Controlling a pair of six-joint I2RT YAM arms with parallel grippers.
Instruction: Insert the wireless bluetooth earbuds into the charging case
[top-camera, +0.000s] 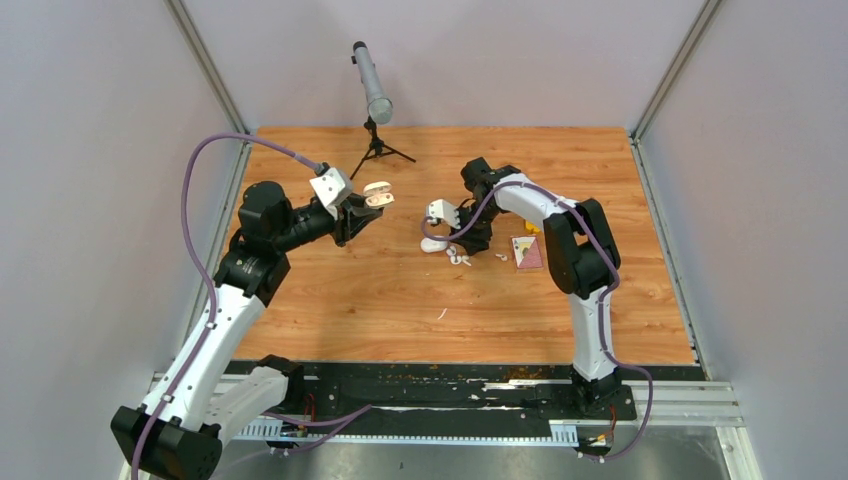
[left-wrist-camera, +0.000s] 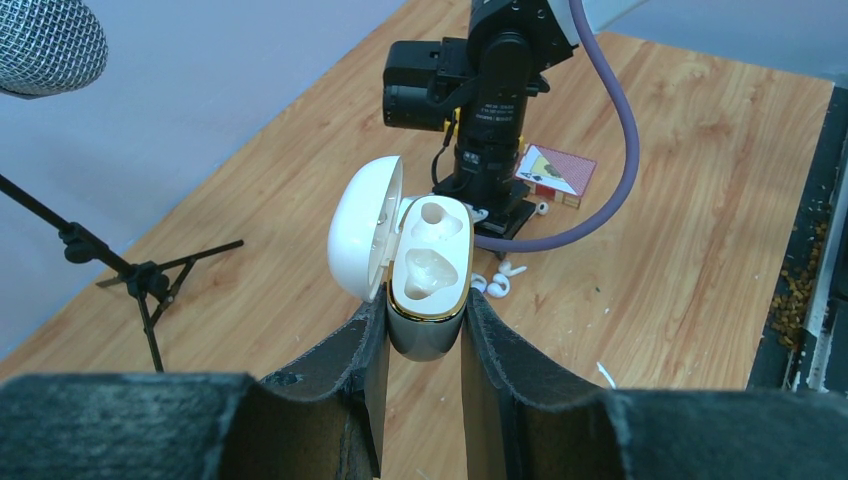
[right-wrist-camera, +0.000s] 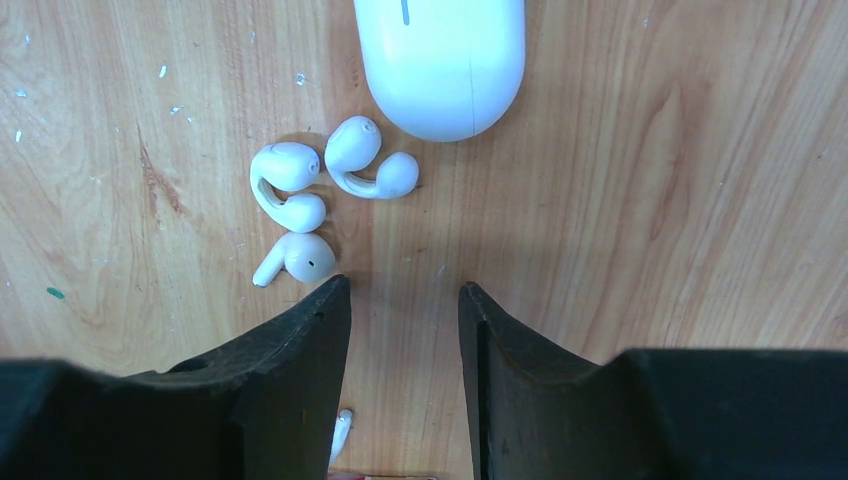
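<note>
My left gripper is shut on a white charging case (left-wrist-camera: 430, 262), held up with its lid open and two empty slots visible. My right gripper hangs low over the table, open and empty. Just beyond its fingertips in the right wrist view lie several white earbuds: one clip-shaped bud (right-wrist-camera: 288, 212) at left, another bud (right-wrist-camera: 395, 175) to its right, and one (right-wrist-camera: 308, 258) nearest the left finger. A closed white case (right-wrist-camera: 440, 70) lies behind them.
A microphone (top-camera: 372, 80) on a tripod stands at the back. A red-and-white card box (top-camera: 528, 255) and a yellow object (top-camera: 533, 227) lie by the right arm. The table's (top-camera: 380, 310) front is mostly clear apart from small white bits.
</note>
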